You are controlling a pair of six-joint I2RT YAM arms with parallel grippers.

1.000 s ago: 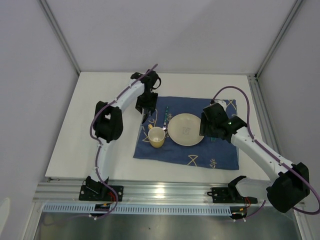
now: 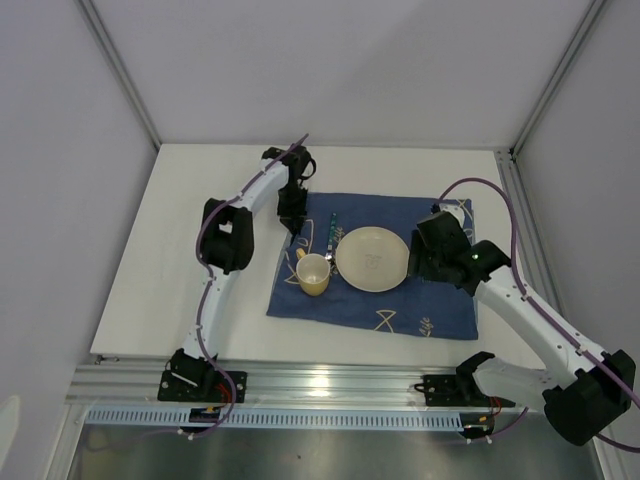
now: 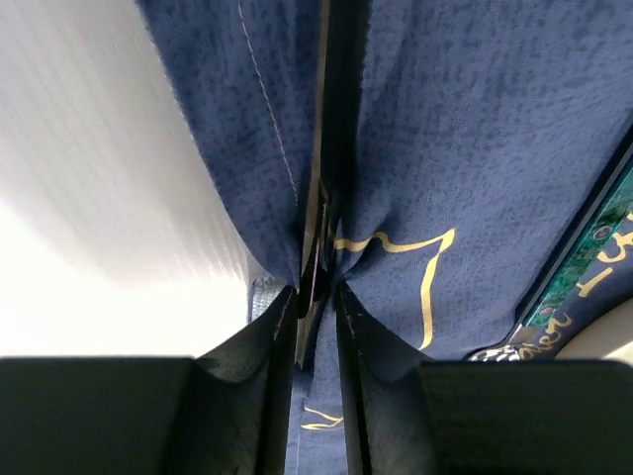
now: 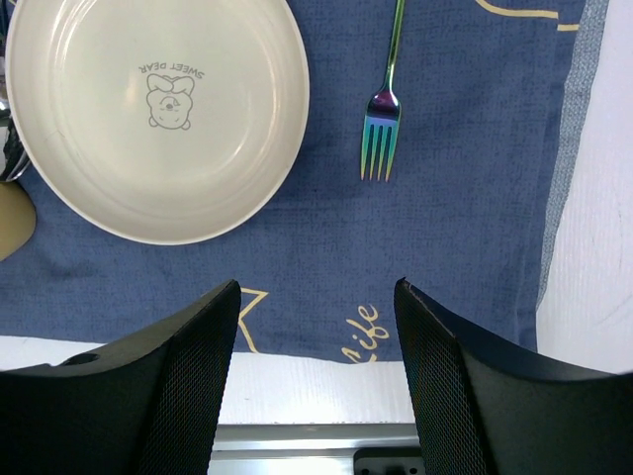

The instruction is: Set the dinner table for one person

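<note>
A blue placemat carries a cream plate, a yellow mug and a spoon with patterned handle left of the plate. In the left wrist view my left gripper is low at the mat's left edge, its fingertips around a long dark utensil, probably a knife, with cloth bunched beside it; whether it grips is unclear. A rainbow fork lies right of the plate. My right gripper hangs open over the mat's right part, nothing between its fingers.
Bare white table spans the left side; a narrower strip runs behind and in front of the mat. Walls and rails border the table at back and sides.
My left gripper has moved slightly left and toward the front with the arm. The right gripper has moved slightly to the right, away from the plate.
</note>
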